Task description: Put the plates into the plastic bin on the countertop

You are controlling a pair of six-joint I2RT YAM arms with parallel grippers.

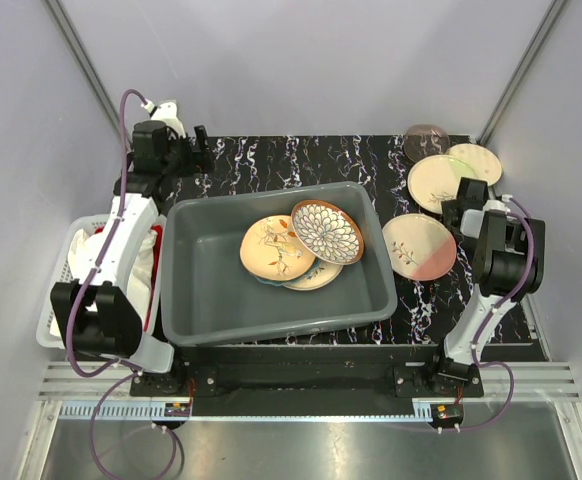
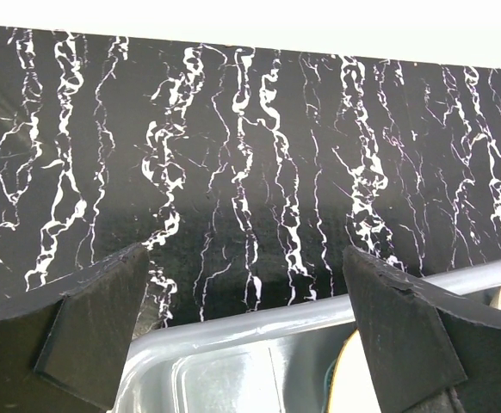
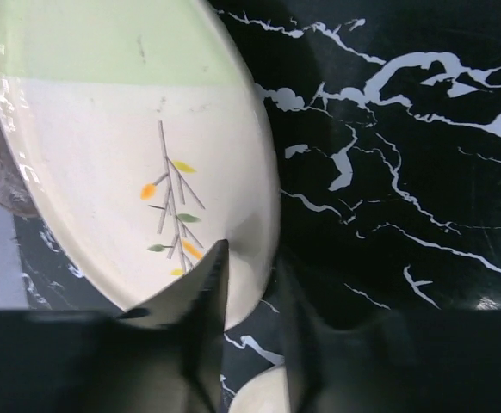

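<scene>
The grey plastic bin (image 1: 211, 280) holds several plates, among them a flowered bowl-shaped plate (image 1: 326, 225). My right gripper (image 1: 456, 210) is at the near rim of the cream-and-green plate (image 1: 431, 180); in the right wrist view its dark fingertips, blurred, sit at that rim (image 3: 130, 146), and I cannot tell whether they grip it. A pink-and-cream plate (image 1: 416, 247) lies nearer on the counter. My left gripper (image 1: 198, 150) hangs open over the counter behind the bin, empty in the left wrist view.
A smaller cream plate (image 1: 481, 160) and a dark plate (image 1: 426, 139) lie at the back right, beside the wall. A white basket (image 1: 71, 250) with cloth stands left of the bin. Black marble counter (image 1: 271, 160) is clear behind the bin.
</scene>
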